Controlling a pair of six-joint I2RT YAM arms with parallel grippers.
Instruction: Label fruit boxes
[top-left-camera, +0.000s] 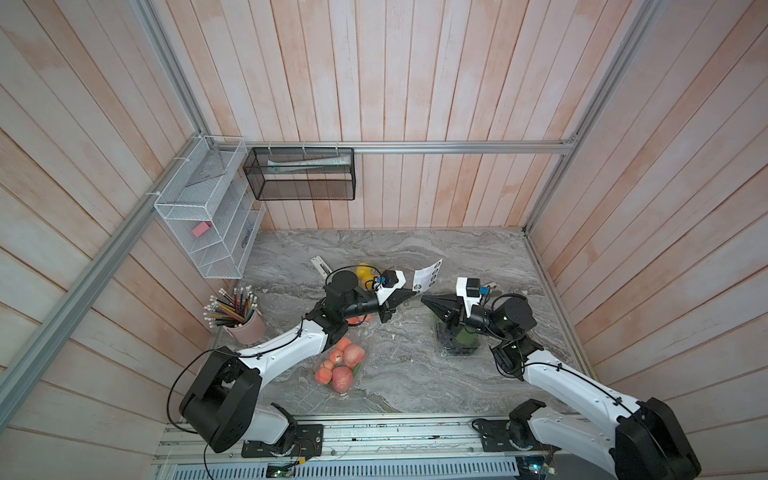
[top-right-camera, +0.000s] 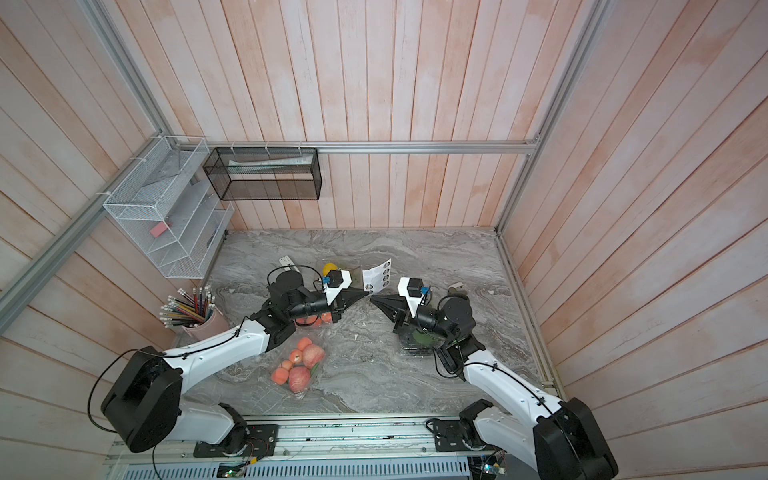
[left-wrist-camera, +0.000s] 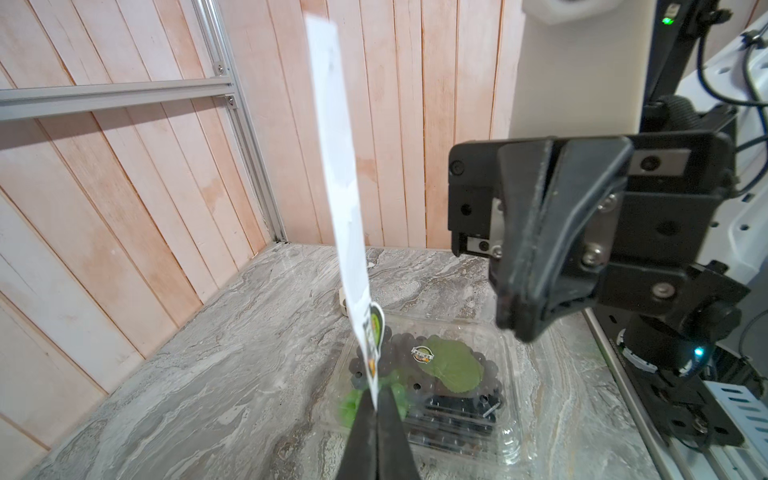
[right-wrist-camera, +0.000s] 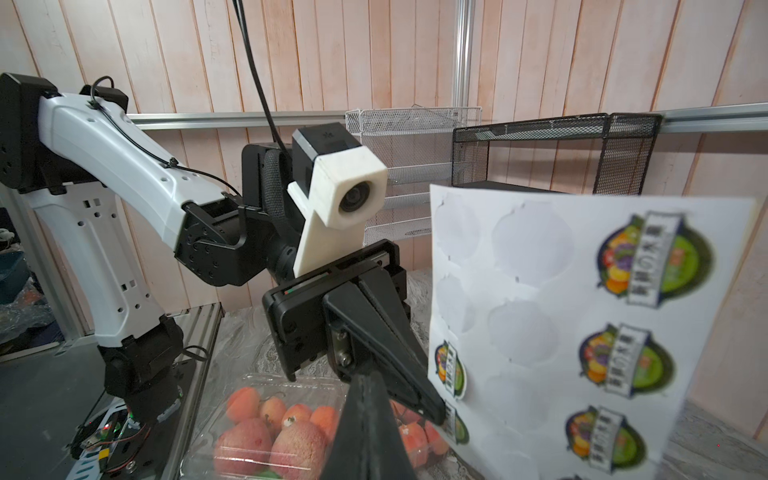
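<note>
My left gripper is shut on the edge of a white label sheet (right-wrist-camera: 520, 360), which stands up from its fingers. Round fruit labels (right-wrist-camera: 652, 260) remain along the sheet's right side, beside empty round outlines. Near the left fingertips, one label (right-wrist-camera: 449, 369) lifts slightly from the sheet. My right gripper is shut with nothing between its fingers, just left of the sheet in its own wrist view. A clear box of dark fruit (left-wrist-camera: 444, 384), bearing a label on its lid, lies below. Another box of peach-coloured fruit (right-wrist-camera: 276, 432) sits on the left arm's side.
A cup of pens (top-left-camera: 240, 316) stands at the left. White wire shelves (top-left-camera: 209, 216) and a black mesh basket (top-left-camera: 300, 188) hang at the back left. Yellow fruit (top-left-camera: 365, 273) lies behind the left arm. The front middle of the counter is bare.
</note>
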